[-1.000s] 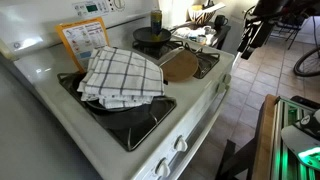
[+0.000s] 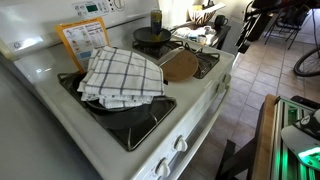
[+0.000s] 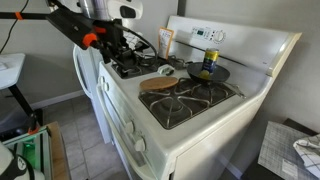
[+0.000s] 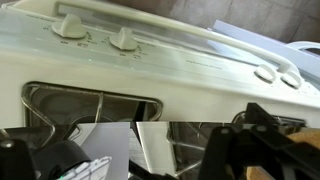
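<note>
My gripper looks open in the wrist view, its dark fingers [image 4: 256, 148] far apart at the left and right of the lower edge. Nothing shows held between them. From the first exterior view, the gripper [image 2: 244, 40] hangs in the air at the upper right, clear of everything on the stove. A white and dark checked towel [image 2: 122, 74] lies over a dark pan on the near burners. On the far burners rests a round wooden board [image 2: 181, 66], with a black frying pan [image 2: 153, 36] behind it.
A can with a yellow label [image 3: 209, 59] stands at the black pan. An orange-framed sheet [image 2: 84, 38] leans against the stove's back panel. White knobs [image 2: 181, 144] line the stove front. Open floor [image 2: 213, 145] separates the stove from a wooden table edge [image 2: 264, 140].
The arm and gripper have shifted slightly upward in the first exterior view. Towel, board and pan have stayed where they were.
</note>
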